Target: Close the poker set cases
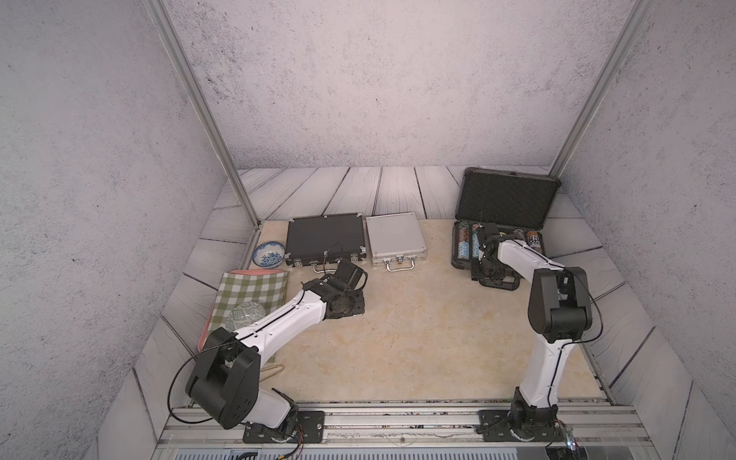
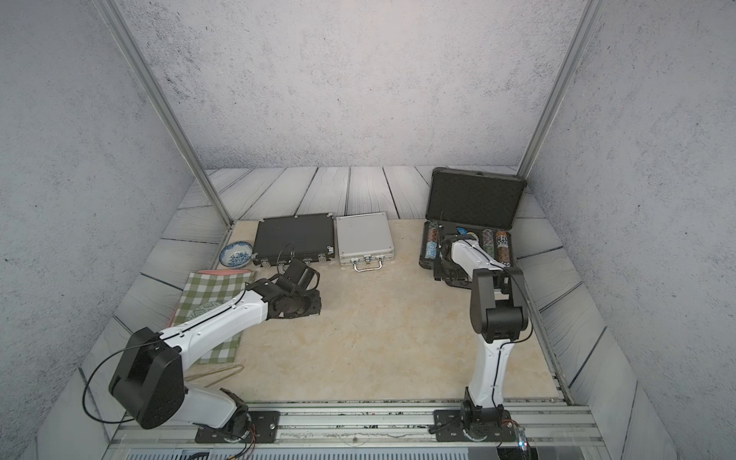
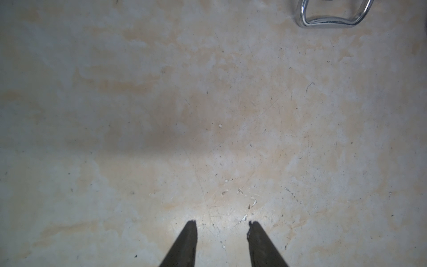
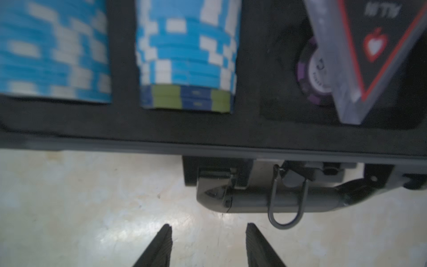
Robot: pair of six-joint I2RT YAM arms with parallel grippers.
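Observation:
At the back right one poker case (image 1: 507,197) stands with its lid raised, showing rows of chips (image 4: 189,53) and a clear triangular piece (image 4: 369,62). Shut lids cover the black case (image 1: 326,236) and the silver case (image 1: 395,236), side by side at the back left. My right gripper is over the front edge of the raised-lid case, fingers apart and empty, near its handle (image 4: 284,200) and wire latch loop (image 4: 287,224). My left gripper hovers over bare table in front of the black case, fingers apart, nothing between them.
A blue-patterned bowl (image 1: 268,254) sits left of the black case. Below it lies a green checked cloth (image 1: 253,291) on a pink-edged item, with a clear patterned dish (image 1: 245,314) on top. The middle of the table is bare, and a pair of light wooden chopsticks lies at the front left, next to the cloth.

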